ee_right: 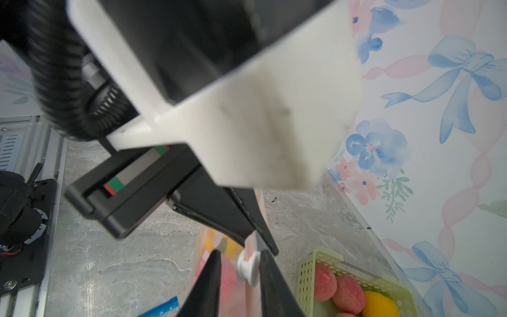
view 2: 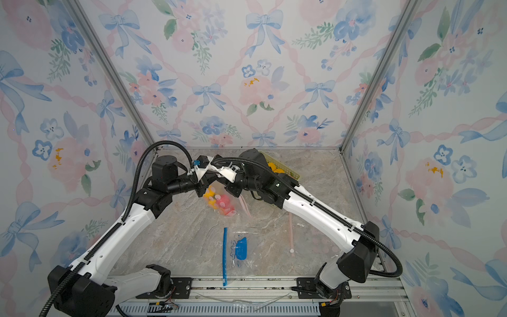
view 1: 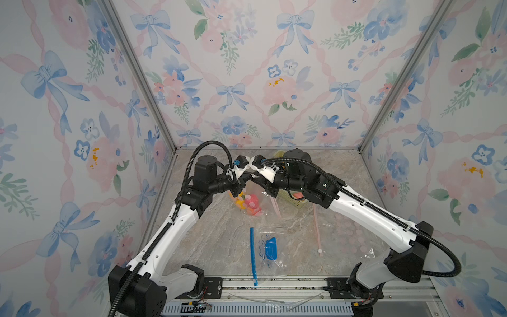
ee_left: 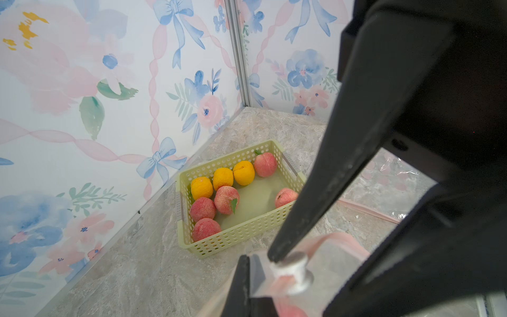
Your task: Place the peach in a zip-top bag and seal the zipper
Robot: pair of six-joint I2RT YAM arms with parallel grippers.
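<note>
The clear bag [view 1: 252, 204] hangs below my grippers, with pink and yellow shapes showing through its film. Individual peaches inside cannot be told apart. A pale pink zip strip ends in a white slider [ee_right: 248, 267]. At the strip's upper end, my left gripper is shut on the thin bag edge. My right gripper is partly open, its fingers [ee_right: 211, 282] on either side of the slider; a gap shows on one side. In the left wrist view, the slider [ee_left: 293, 273] sits close to both grippers' fingertips.
A pale green basket [ee_left: 248, 228] with several red and yellow peaches stands behind the right gripper. A blue strip [view 1: 253, 256] and a bag with a blue patch [view 1: 270, 248] lie in front. Another clear bag with a pink strip [view 1: 317, 232] lies to the right.
</note>
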